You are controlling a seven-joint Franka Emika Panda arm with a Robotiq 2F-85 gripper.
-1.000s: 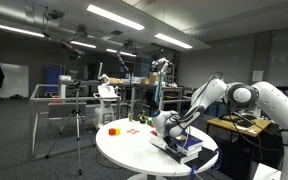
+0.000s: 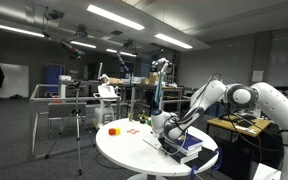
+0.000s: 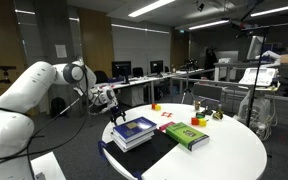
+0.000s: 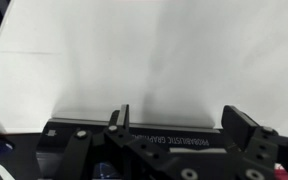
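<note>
My gripper is open in the wrist view, its two dark fingers (image 4: 120,120) wide apart at the lower edge. Just below and between them runs the dark spine of a book (image 4: 184,140) with light lettering, partly covered by the gripper body. Whether the fingers touch it, I cannot tell. In exterior view 2 a stack of thick books with a blue cover on top (image 3: 134,128) lies at the near left of the white table; the hand is behind it, its dark fingertips visible just above the stack. A green book (image 3: 186,137) lies to its right.
The round white table (image 3: 234,140) has free room on its right. Small red and yellow objects (image 2: 115,131) stand toward its far side. Below the stack lies a black surface (image 3: 149,160). A tripod (image 2: 78,115) stands on the floor beyond the table.
In exterior view 1 the hand has shifted slightly to the left and downward beside the book stack. The books look unmoved.
</note>
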